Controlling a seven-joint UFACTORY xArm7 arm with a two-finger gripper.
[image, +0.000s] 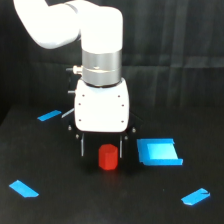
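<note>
A small red object (108, 163) stands on the black table, blocky or cylindrical in shape. Directly above and around it in this view is my gripper (101, 154), a white hand pointing straight down. Its two thin dark fingers (82, 147) are spread wide, one on either side of the red object in the picture. Neither finger appears to touch it. With only one view, I cannot tell how much depth separates the fingers from it.
To the right lies a pale square outlined in bright blue tape (146, 153). Blue tape strips mark the table at front left (23, 188), front right (196, 197) and back left (49, 115). The rest of the black surface is clear, with a dark curtain behind.
</note>
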